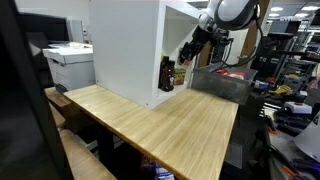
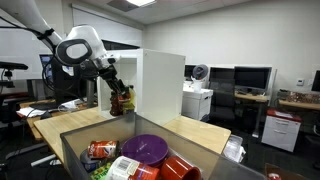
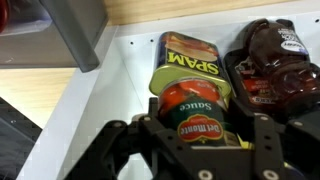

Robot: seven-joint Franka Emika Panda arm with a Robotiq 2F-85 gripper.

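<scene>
My gripper is shut on a can with a red rim and a colourful label (image 3: 195,108), seen from above in the wrist view. Just beyond it stands a yellow and blue SPAM can (image 3: 190,57), partly overlapped by the held can in this view. Dark brown bottles (image 3: 280,60) are at the right, inside the white shelf unit (image 3: 115,85). Exterior view 1 has the gripper (image 1: 188,53) at the shelf's open side, high above the table; the held can is too small to make out clearly there.
A grey bin (image 2: 85,130) in the foreground of exterior view 2 holds several items, among them a purple round object (image 2: 146,149) and red cans (image 2: 178,168). The wooden table (image 1: 165,130) is bare in front of the shelf.
</scene>
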